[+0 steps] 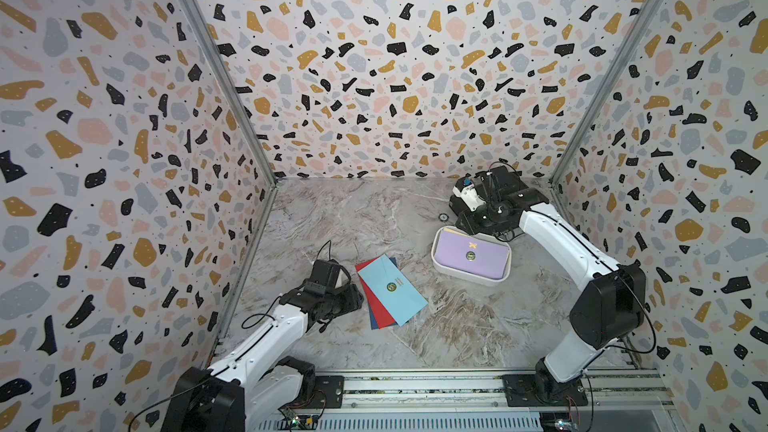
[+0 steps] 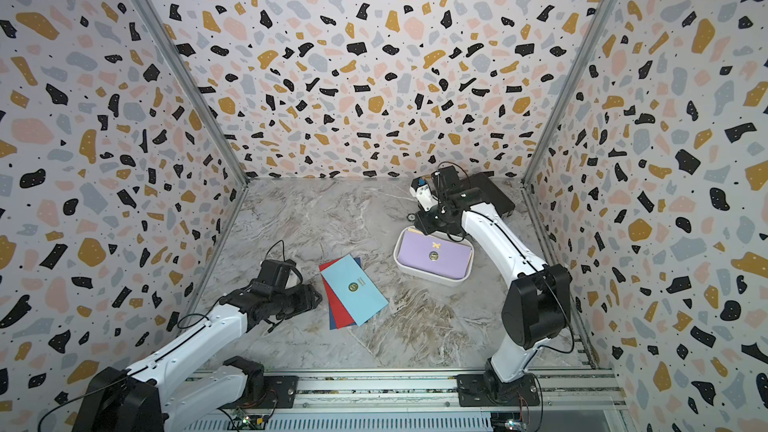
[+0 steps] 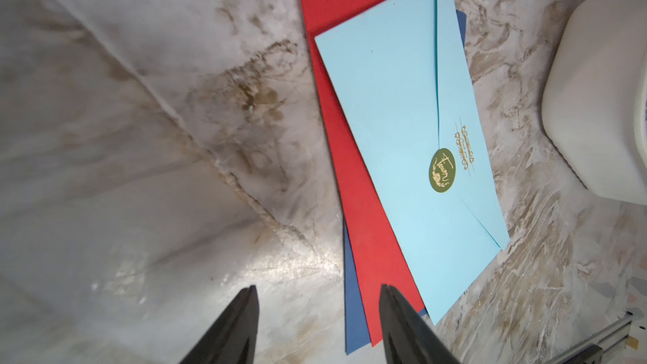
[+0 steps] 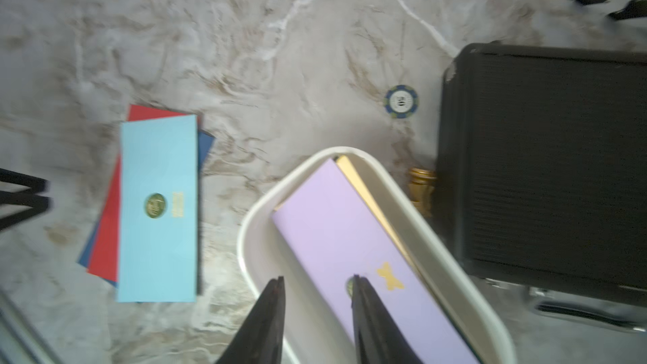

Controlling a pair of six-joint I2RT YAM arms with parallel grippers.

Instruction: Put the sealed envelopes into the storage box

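Observation:
A light blue envelope (image 3: 404, 134) with a dark green seal lies uppermost in a fanned pile on the marble table. Under it a red envelope (image 3: 350, 202) and a dark blue envelope (image 3: 354, 316) stick out. Inside the white storage box (image 1: 472, 277) rests a lilac envelope (image 1: 460, 249), with a cream one (image 4: 369, 196) showing along its far side. My right gripper is over the box, its fingers apart and empty. Left of the pile my left gripper stands open, nothing between its fingers.
A black case (image 4: 539, 168) sits behind the box, near the back right. By it lie a small poker chip (image 4: 401, 101) and a gold piece (image 4: 422, 188). The table's back left is clear.

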